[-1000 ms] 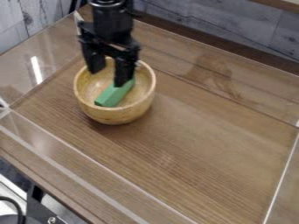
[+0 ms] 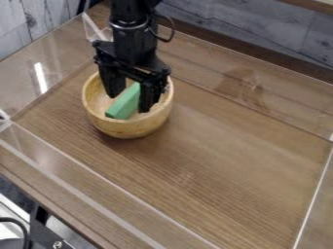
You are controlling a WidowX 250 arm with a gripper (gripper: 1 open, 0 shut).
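Note:
A black robot arm reaches down from the top centre to my gripper (image 2: 131, 78), which hangs over a round light wooden bowl (image 2: 128, 127). Its two black fingers stand apart, open, reaching down at the bowl's back and right. A green oblong object (image 2: 123, 105) lies tilted inside the bowl, below and between the fingers. Whether the fingers touch it is not clear.
The wooden table (image 2: 235, 165) is bare to the right and in front of the bowl. A grey wall stands behind at the upper right and upper left, and black cables lie at the lower left beyond the table's edge.
The arm has come forward and lower over the bowl, its fingers now nearer the green object. The bowl and green object look nearly in the same place.

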